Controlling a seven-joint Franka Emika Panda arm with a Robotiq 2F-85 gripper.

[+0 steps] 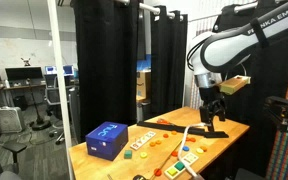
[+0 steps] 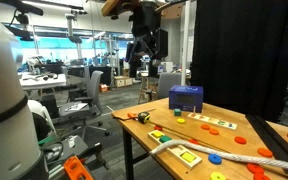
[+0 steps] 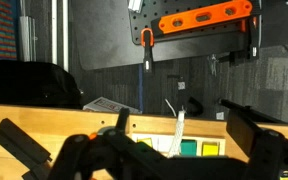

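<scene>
My gripper is open, its dark fingers standing wide apart in the wrist view. I see nothing held between them. Below, near the wooden table's edge, lie a white strip, a green block and a yellow block. In exterior view 2 the white strip curves across the tabletop, beside a tray-like piece with coloured blocks. A blue box stands on the table, well away from the hand. The arm holds the gripper above the table's near side.
Several coloured discs and small pieces lie scattered over the tabletop, including a blue disc. A long black piece lies towards the arm's side. Black curtains hang behind; bare wood shows around the blue box.
</scene>
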